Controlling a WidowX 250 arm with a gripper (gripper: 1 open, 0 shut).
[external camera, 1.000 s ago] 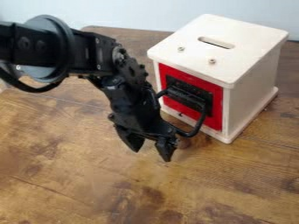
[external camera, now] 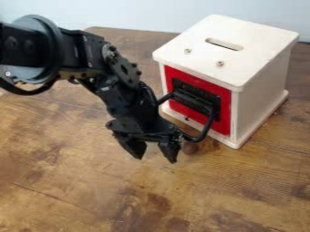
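A pale wooden box (external camera: 260,95) with a slot in its flat top stands at the right, its red front panel (external camera: 184,58) facing left and carrying a black fitting with a dark bent bar. My black gripper (external camera: 151,145) points downward in front of the box's lower front, above the table. Its two fingers look spread apart, and nothing shows between them. Whether it touches the bar beside it I cannot tell.
The dark wooden table (external camera: 145,204) is clear in the foreground and to the left. A pale wall runs behind it.
The arm and gripper have shifted very slightly since a second ago, with the upper arm a little further left. The box stands in the same place.
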